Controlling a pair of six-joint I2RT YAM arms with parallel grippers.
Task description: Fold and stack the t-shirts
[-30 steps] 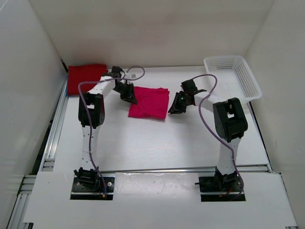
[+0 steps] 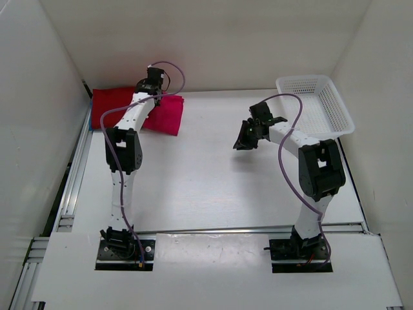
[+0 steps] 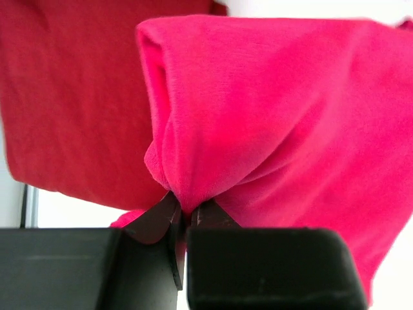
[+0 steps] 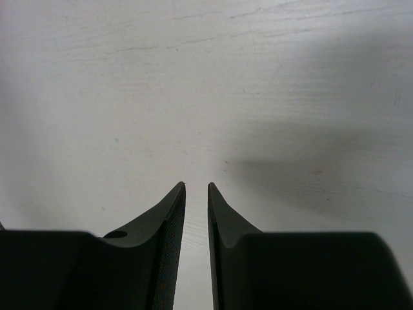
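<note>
A folded pink t-shirt is at the back left, just right of and partly against the folded dark red t-shirt. My left gripper is shut on a bunched edge of the pink shirt, close above the red shirt. In the top view the left arm hides where the two shirts meet, so I cannot tell how far they overlap. Over the bare table right of centre hangs my right gripper, part open, its fingers apart with nothing between them.
An empty white basket stands at the back right corner. Something blue peeks out along the red shirt's left edge. The middle of the table is bare, with walls behind and at both sides.
My right arm has shifted a little right, away from the shirt.
</note>
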